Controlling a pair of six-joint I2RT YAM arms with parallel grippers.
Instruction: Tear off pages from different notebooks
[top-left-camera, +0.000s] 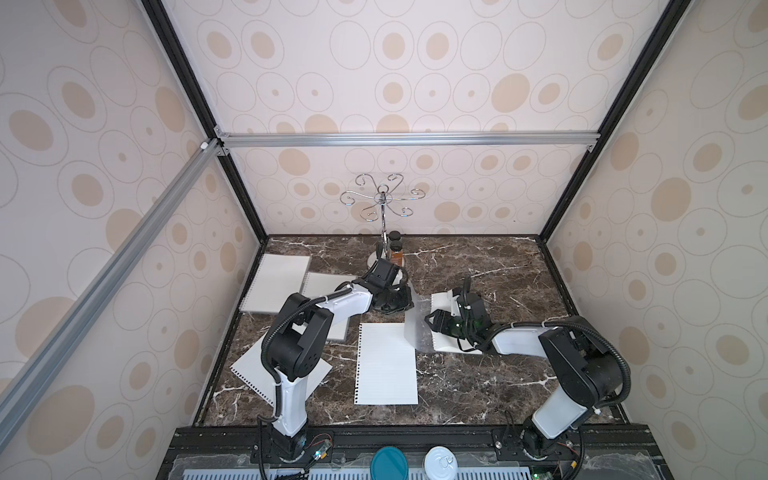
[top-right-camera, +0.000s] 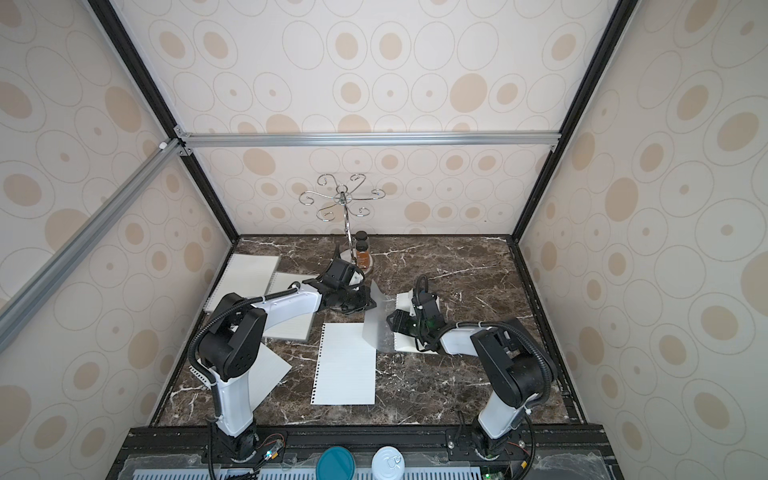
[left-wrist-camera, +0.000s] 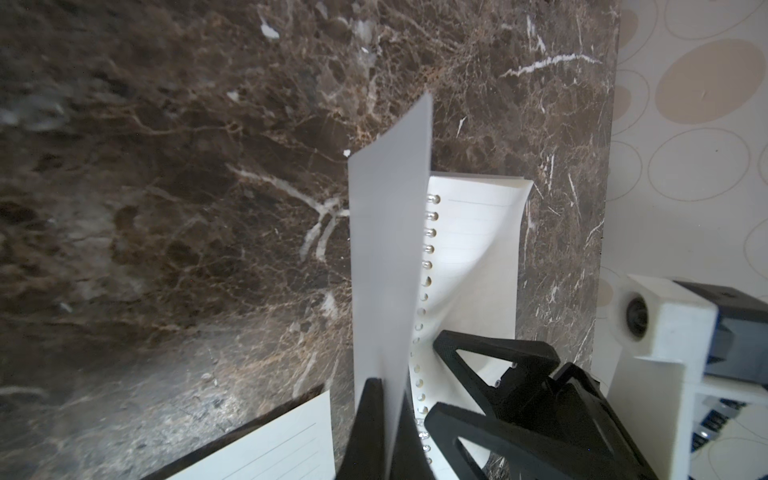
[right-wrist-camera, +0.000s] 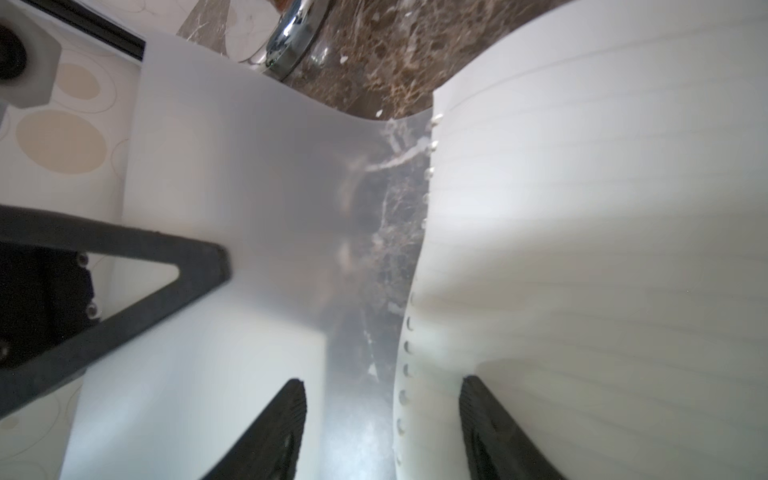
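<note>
An open spiral notebook (top-right-camera: 408, 345) lies right of centre, its translucent cover (right-wrist-camera: 240, 184) raised to the left, lined pages (right-wrist-camera: 608, 200) on the right. My left gripper (top-left-camera: 406, 302) is shut on the cover's edge, near its fingertips in the left wrist view. My right gripper is over the spine, fingers parted, one above the curved page, one over the cover; nothing is clearly between them.
A loose lined sheet (top-left-camera: 385, 364) lies front centre. More notebooks (top-left-camera: 272, 281) lie at the left. A chrome stand (top-left-camera: 382, 204) with jars stands at the back. The right rear table is clear.
</note>
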